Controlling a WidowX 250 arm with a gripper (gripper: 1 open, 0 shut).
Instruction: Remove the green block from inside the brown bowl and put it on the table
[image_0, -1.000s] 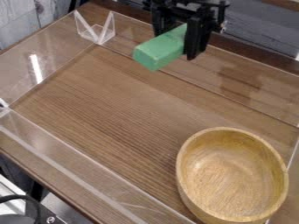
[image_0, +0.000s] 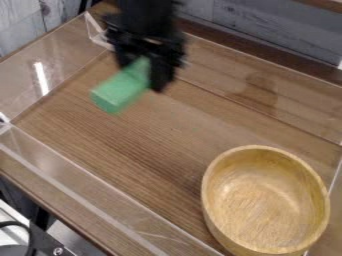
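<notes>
The green block (image_0: 120, 88) is held in the black gripper (image_0: 136, 72), shut on its upper end; motion blurs both. Block and gripper hang over the left part of the wooden table (image_0: 174, 130), apart from its surface as far as I can tell. At the lower right stands the brown bowl (image_0: 230, 160), light wood in colour, with nothing inside it. The fingertips themselves are too blurred to make out.
A clear plastic rim (image_0: 54, 155) edges the table on the left. Black cables (image_0: 16, 235) lie at the lower left corner. The middle of the tabletop is bare.
The gripper has moved left across the table with the block. The bowl has stayed in place, empty.
</notes>
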